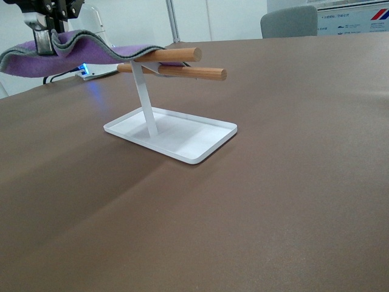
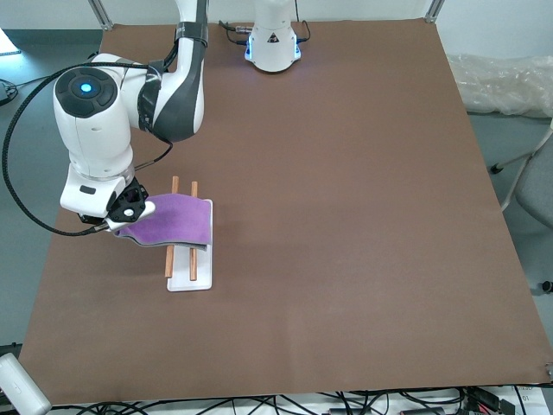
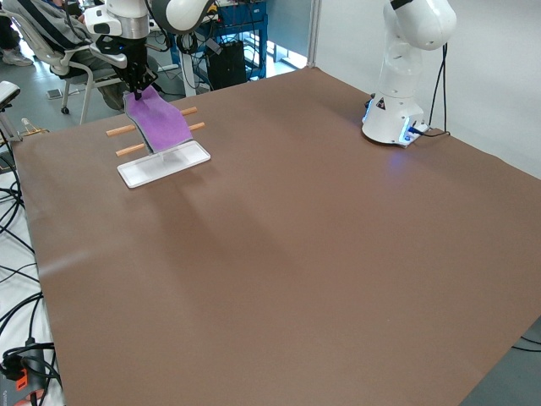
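A purple cloth with grey edging lies draped over the wooden bars of a white stand, whose flat tray base rests on the brown table. My gripper is at the cloth's outer end, left of the stand, shut on it; in the top view one metal finger reaches over the folded fabric. In the left view the fingers are mostly hidden under the arm's housing.
My own arm's white base stands at the table's far edge. Most of the brown table is bare. Cables run along its near edge, and a chair stands beside it.
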